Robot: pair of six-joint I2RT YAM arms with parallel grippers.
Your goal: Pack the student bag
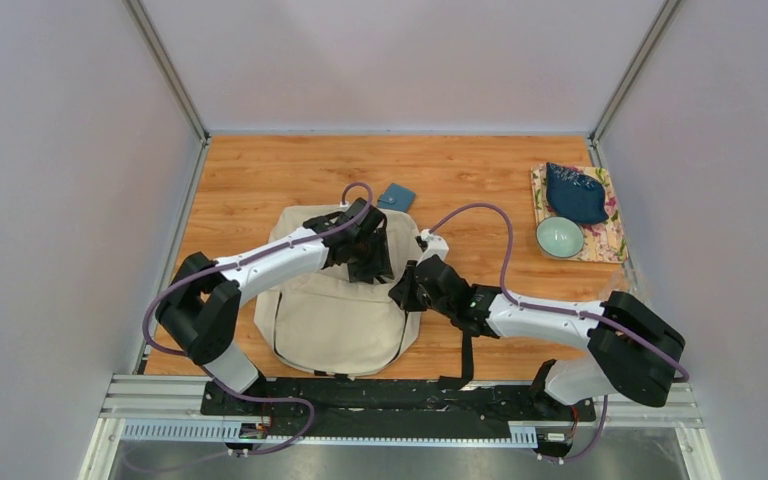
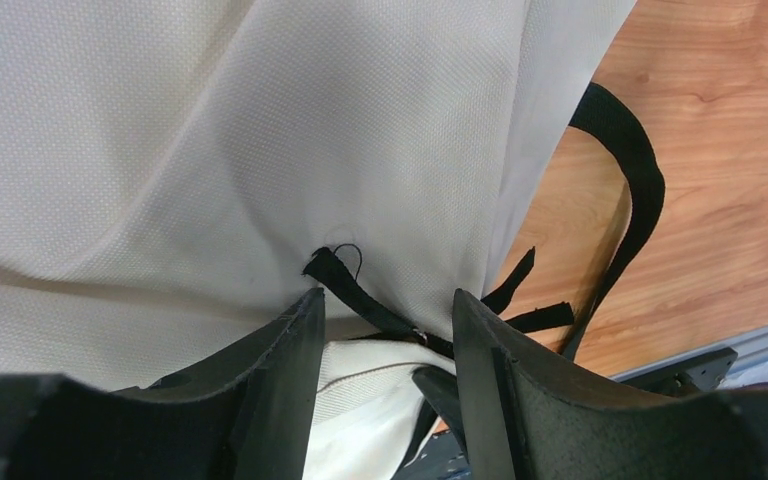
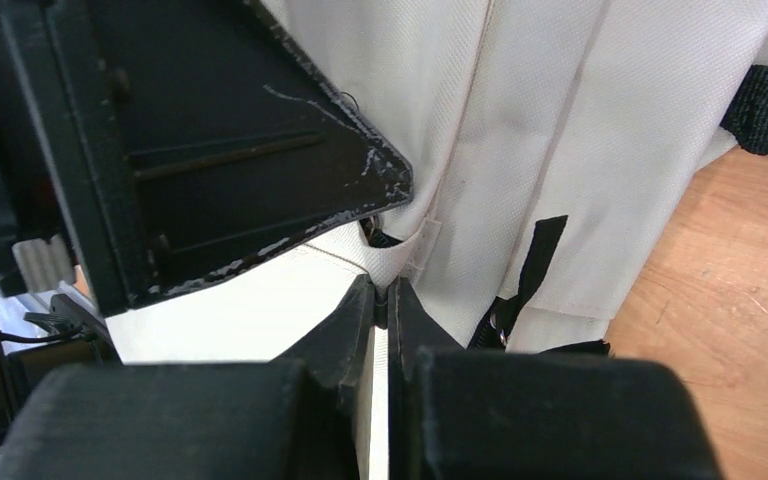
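A cream bag (image 1: 338, 325) lies flat on the wooden table, left of centre in the top view. My left gripper is open over its upper pocket edge, its fingers on either side of a short black strap tab (image 2: 355, 295). Nothing is gripped there. At the bag's right side, my right gripper is shut on a fold of the cream fabric (image 3: 390, 262) by the zipper end. A black finger of the left gripper reaches in close from the upper left in the right wrist view.
On the right, a patterned cloth (image 1: 605, 246) carries a dark blue pouch (image 1: 574, 194) and a pale green bowl (image 1: 560, 238). A small blue booklet (image 1: 396, 197) lies behind the bag. A black strap (image 1: 467, 358) trails at the front. Bare table lies between bag and cloth.
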